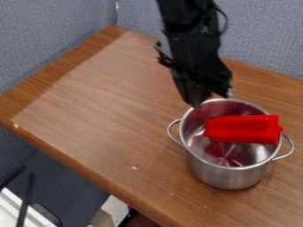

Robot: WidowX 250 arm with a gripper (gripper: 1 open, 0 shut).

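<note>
The black gripper [196, 93] hangs over the back rim of a steel pot [232, 173] at the right, its fingertips pointing down and apparently shut, with nothing visible between them. A bright red block [242, 128] lies across the inside of the pot, its right end near the rim. Whether the gripper touches the pot cannot be told from this view.
The wooden table [95, 106] is clear across its left and middle. Its left edge drops to a dark floor, with white and dark items below at the lower left. Grey padded walls stand behind.
</note>
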